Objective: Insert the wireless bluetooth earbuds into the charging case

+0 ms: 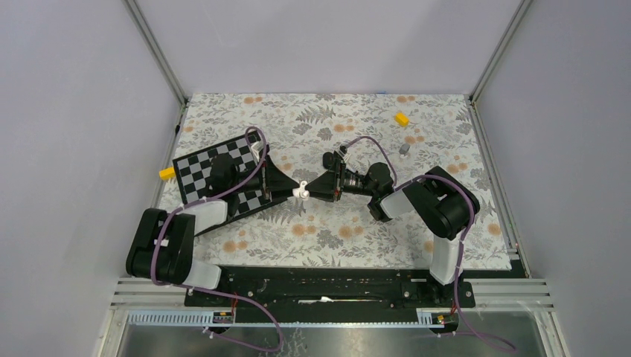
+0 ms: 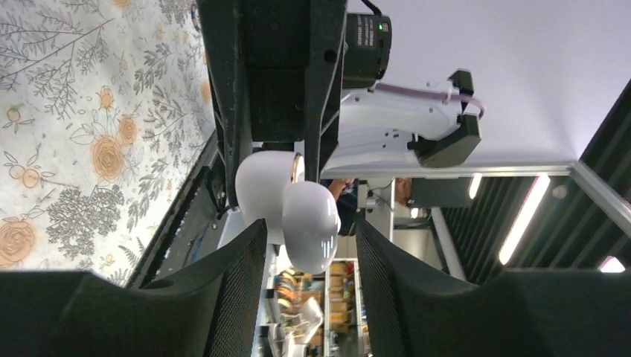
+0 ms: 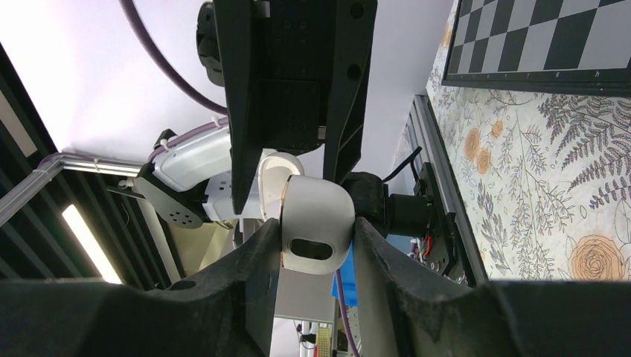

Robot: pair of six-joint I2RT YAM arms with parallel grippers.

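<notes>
The white earbud case is held in the air between my two grippers, near the middle. In the right wrist view my right gripper is shut on the case; its open lid shows behind. In the left wrist view my left gripper stands part open around the near white piece, fingers apart from its sides, with the other white part behind it at the right gripper. I cannot tell whether that near piece is an earbud or part of the case.
A checkerboard lies under the left arm. Small dark objects sit behind the right gripper. Yellow blocks and a grey cube lie at the sides. The front of the mat is clear.
</notes>
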